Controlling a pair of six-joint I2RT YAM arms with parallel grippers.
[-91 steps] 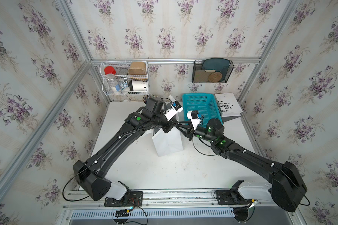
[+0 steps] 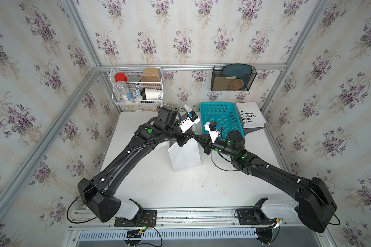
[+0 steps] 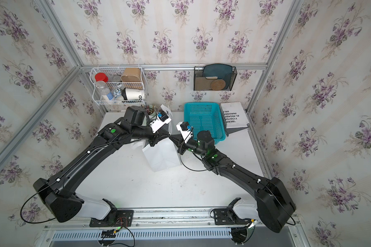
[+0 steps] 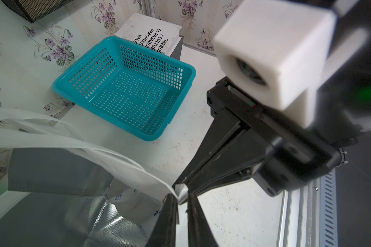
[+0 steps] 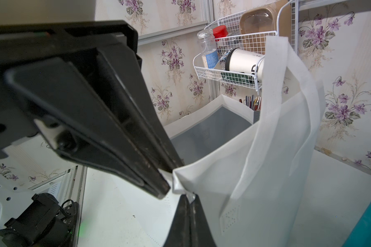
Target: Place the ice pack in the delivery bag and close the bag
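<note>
The white delivery bag point(image 2: 184, 155) stands upright on the table, its top open and silver lining point(image 4: 82, 218) showing. A pale, rounded pack with blue print point(image 4: 134, 205), apparently the ice pack, lies inside, partly hidden by the rim. At the bag's front corner, my left gripper is shut with a fold of the rim between its fingers. My right gripper meets it there, also shut, with the thin corner of the rim at its fingertips. The two grippers nearly touch. White bag handles point(image 5: 272, 94) rise above the rim.
An empty teal basket point(image 2: 239, 119) stands to the right of the bag, beside a white box with lettering point(image 2: 250, 114). Wire shelf point(image 2: 136, 100) and black mesh rack point(image 2: 218, 84) hang on the back wall. The front of the table is clear.
The right gripper's fingers were spread around the bag's corner and have come together on it. The left gripper and the bag have shifted only slightly.
</note>
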